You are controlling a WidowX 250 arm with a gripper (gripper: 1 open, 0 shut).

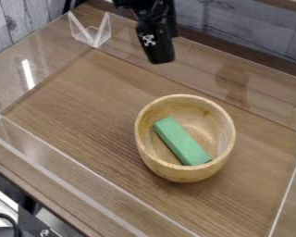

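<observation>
A round light wooden bowl (154,168) stands on the wooden table (70,139) at lower centre right, with a green rectangular block (181,141) lying inside it. The black gripper (152,54) is at the top centre, above and behind the bowl and apart from it. Whether its fingers are open or shut is hard to make out.
A clear, transparent object (92,30) is at the top left. A dark cable lies at the lower left corner. The table around the bowl is otherwise clear.
</observation>
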